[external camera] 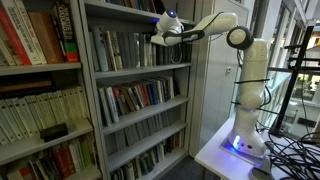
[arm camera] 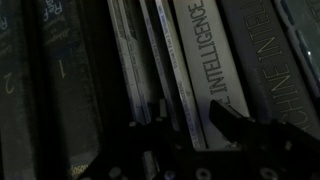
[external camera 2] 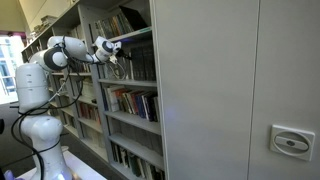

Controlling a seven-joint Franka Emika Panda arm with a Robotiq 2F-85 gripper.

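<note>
In the wrist view, my gripper faces a row of book spines with its dark fingers (arm camera: 228,122) standing apart. Thin pale books (arm camera: 172,60) and a light grey book (arm camera: 208,45) marked "INTELLIGENCE" lie in front of the gap. Whether the fingertips touch any spine is too dark to tell. Exterior view 1 has the gripper (external camera: 156,40) high up by the upper shelf of books (external camera: 118,50). In exterior view 2 the gripper (external camera 2: 119,49) is likewise beside the upper books (external camera 2: 143,64).
To the left in the wrist view are dark volumes (arm camera: 68,80), with a dark gap beside them. A black book (arm camera: 268,50) marked "MACHINE" adjoins on the right. Shelf boards (external camera: 140,72) lie above and below the row. A white table (external camera: 222,158) stands low at right.
</note>
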